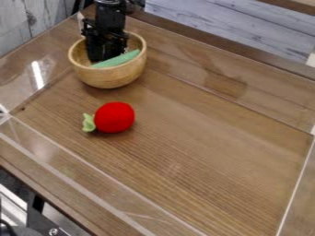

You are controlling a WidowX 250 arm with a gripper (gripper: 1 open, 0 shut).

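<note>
A wooden bowl point(109, 76) sits at the upper left of the table, holding a flat light-green piece point(120, 57). The black gripper point(105, 48) reaches down into the bowl over its left half, at the green piece's side; whether anything is between its fingers is hidden. A red tomato-like object point(114, 117) with a pale green top lies below the bowl.
The wooden table point(209, 157) is clear to the right and in the front. Its left edge and a grey wall border the scene at the left and upper left.
</note>
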